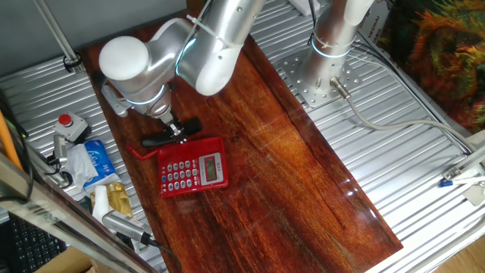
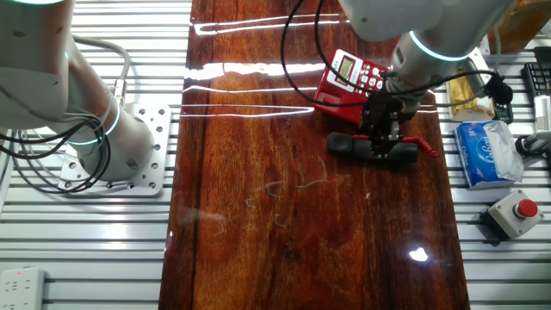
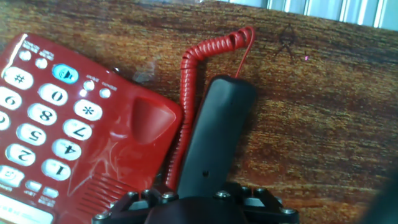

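A red desk phone [image 1: 178,176] lies on the brown wooden board, with its keypad and small display facing up. Its black handset [image 2: 343,144] rests off the base, flat on the wood alongside it. A red coiled cord [image 3: 188,81] runs from the far end of the handset back along the phone's edge. My gripper [image 1: 180,137] is low over the handset, close to the edge of the phone. In the wrist view the handset [image 3: 217,127] runs down to the gripper's dark parts, which hide its near end. Whether the fingers touch or hold it cannot be made out.
Beyond the board's edge sit a blue-white tissue pack [image 2: 489,153], a red stop button [image 2: 526,207] on a grey box and a yellow packet [image 1: 119,199]. Most of the wooden board [image 1: 280,182] is clear.
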